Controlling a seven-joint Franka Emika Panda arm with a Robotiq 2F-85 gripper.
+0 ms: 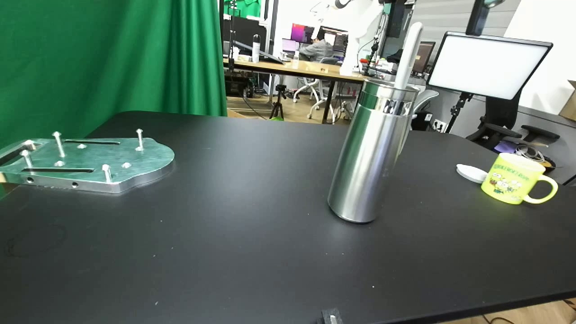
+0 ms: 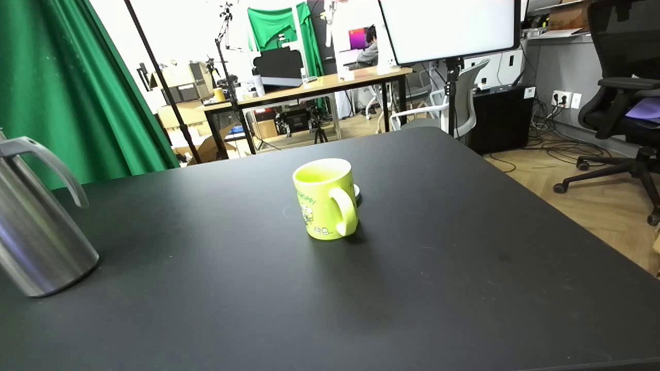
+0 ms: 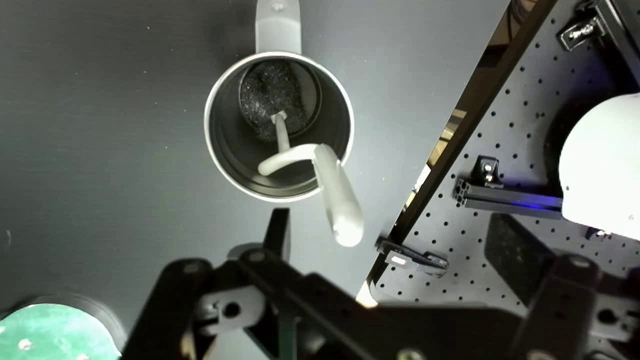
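A brushed-steel pitcher (image 1: 368,156) stands upright on the black table; exterior view 2 shows its grey handle (image 2: 52,164). A pale, bent-handled tool (image 3: 339,195) rests inside, its handle sticking out past the rim, its lower end against something dark at the bottom. In the wrist view my gripper is open, its black fingers wide apart with nothing held between them. The tool's handle end lies just right of the left finger in that picture, apart from it. A yellow-green mug (image 2: 325,201) sits upright on the table.
A white lid-like disc (image 1: 471,173) lies beside the mug. A green metal plate with upright bolts (image 1: 102,159) occupies the table's far left. Table (image 1: 227,243) between plate and pitcher is clear. The table edge and a perforated metal board (image 3: 480,252) lie right in the wrist view.
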